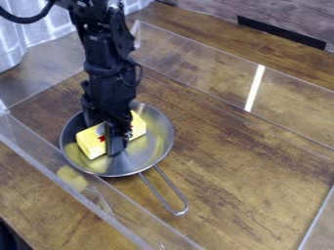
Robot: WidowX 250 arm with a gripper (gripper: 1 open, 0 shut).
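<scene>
A steel pan (154, 151) with a wire handle (170, 191) rests on the wooden table, left of centre. In it lies a yellow block (92, 145) with a red mark, partly hidden under my black gripper (111, 137). The gripper is down at the block, its fingers shut on it as far as can be seen; the fingertips are hard to make out against the dark arm.
Clear plastic walls (33, 146) edge the left side, close to the pan. The wooden table (235, 176) is bare to the right and behind, with a white strip (255, 88) toward the back right.
</scene>
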